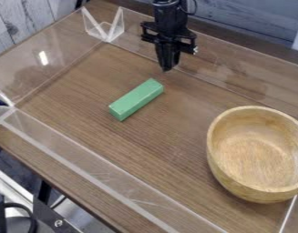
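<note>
My gripper (pixel 167 62) hangs at the top centre of the camera view, its fingers pointing down and shut, with nothing visible between them. Below it and a little to the left, a green rectangular block (pixel 137 99) lies on the wooden table (pixel 102 155), apart from the gripper. A large round pale wooden bowl (pixel 254 187) sits at the right of the table.
A white angular object (pixel 105 24), possibly a clear holder or tape, is at the back left. Black cables or parts (pixel 10 218) are at the bottom left corner. The lower middle and lower left of the table are otherwise clear.
</note>
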